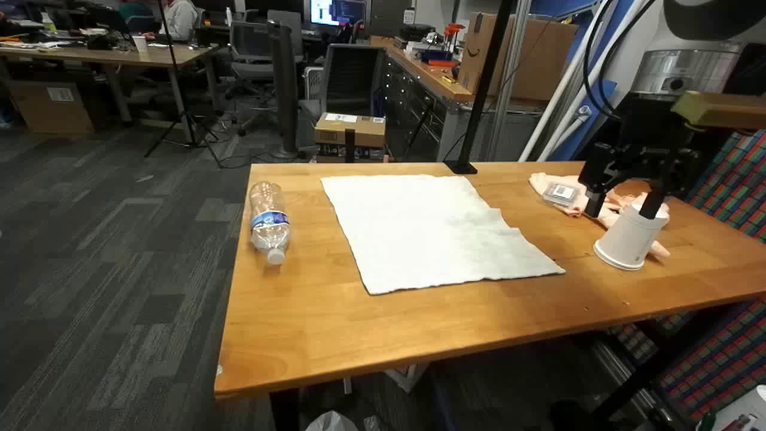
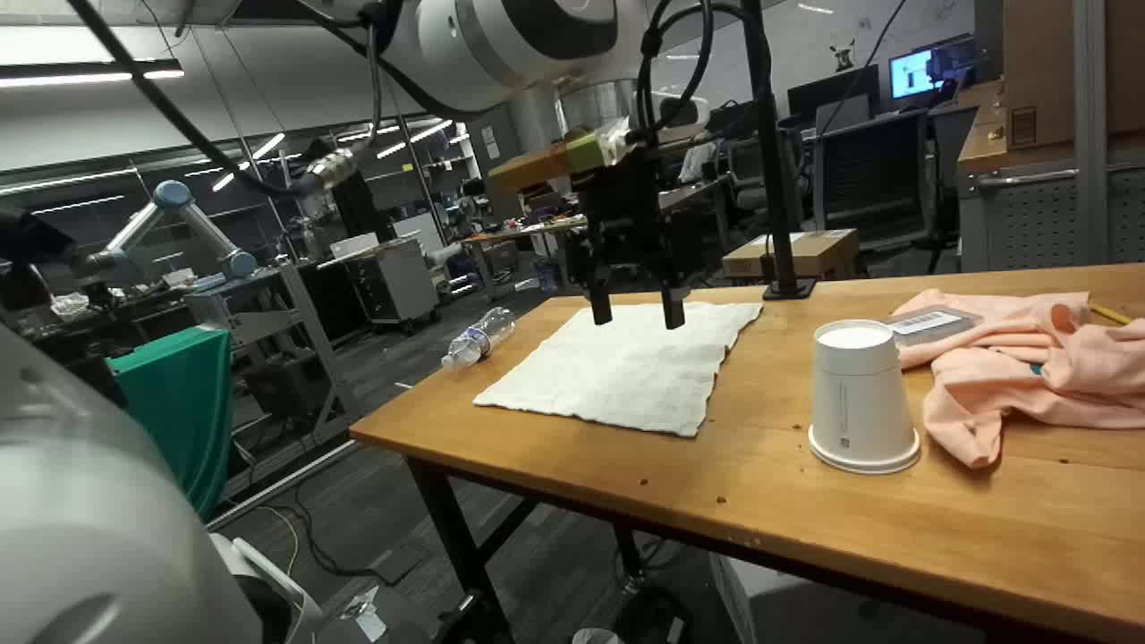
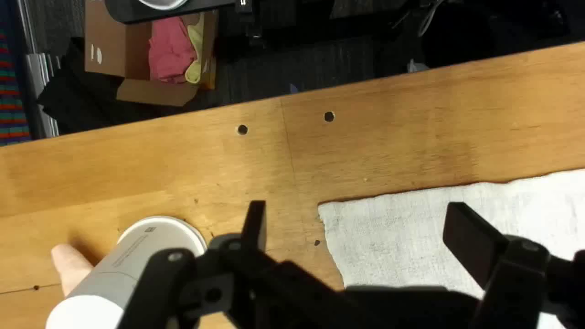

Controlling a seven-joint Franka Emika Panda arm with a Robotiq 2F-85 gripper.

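Observation:
My gripper hangs open above the table, its fingers wide apart with nothing between them; in the wrist view the gripper is over bare wood and the corner of a cloth. That white cloth lies flat on the tabletop. A white paper cup stands upside down to one side of the cloth, apart from the gripper; the wrist view has the cup at lower left, partly behind a finger. On the cloth's far side a clear plastic bottle with a blue label lies on its side.
A crumpled peach cloth lies behind the cup, with a small clear packet at its edge. A black post rises from the table's back edge. Bare wood runs along the front of the white cloth.

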